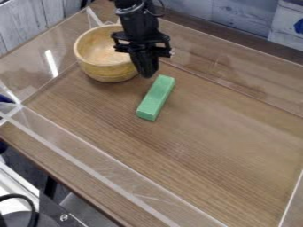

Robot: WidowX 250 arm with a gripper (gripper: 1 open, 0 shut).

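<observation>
A wooden bowl (97, 59) sits at the upper left of the table. My black gripper (145, 67) hangs at the bowl's right side, shut, with nothing seen between its fingers. A green block (155, 97) lies flat on the table just below the gripper, to the right of the bowl.
The right and front parts of the table are clear. Black cables run at the lower left, off the table's edge. A pale wall edge borders the back right.
</observation>
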